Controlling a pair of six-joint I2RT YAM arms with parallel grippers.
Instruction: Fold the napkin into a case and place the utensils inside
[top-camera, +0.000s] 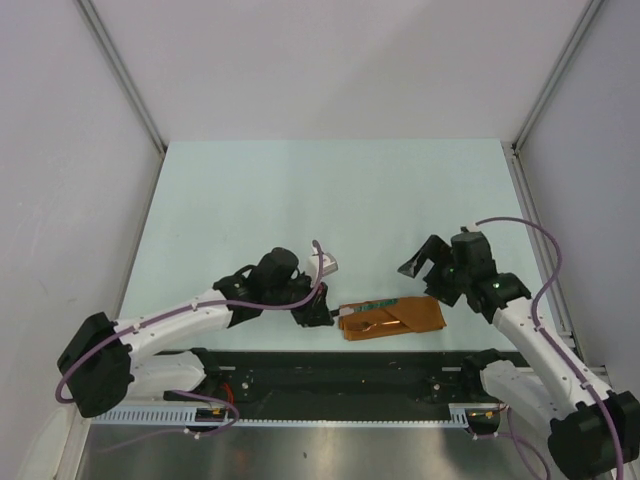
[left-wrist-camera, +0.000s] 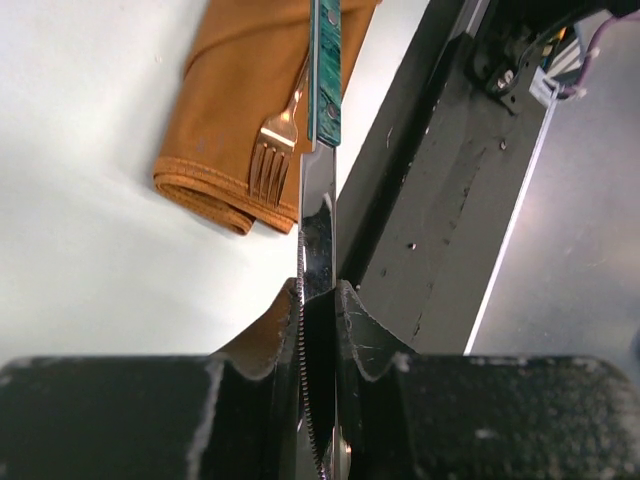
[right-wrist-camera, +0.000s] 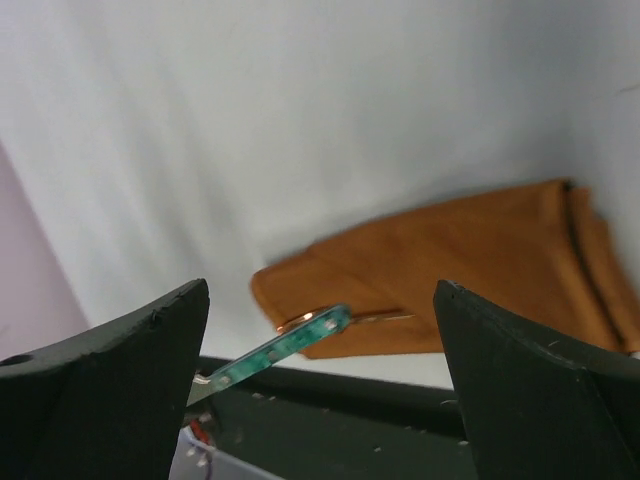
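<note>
A brown napkin (top-camera: 410, 320) lies folded near the front edge, with a fork (left-wrist-camera: 278, 140) on it. A knife with a green handle (left-wrist-camera: 326, 70) extends over the napkin; its blade runs back between the fingers of my left gripper, which are close around it; whether they grip it tightly is hard to tell. In the right wrist view the handle (right-wrist-camera: 262, 355) crosses the napkin's edge. My right gripper hangs open above and right of the napkin, with nothing held.
The white table (top-camera: 260, 200) is clear behind the napkin. A dark front edge (top-camera: 330, 365) runs just below it.
</note>
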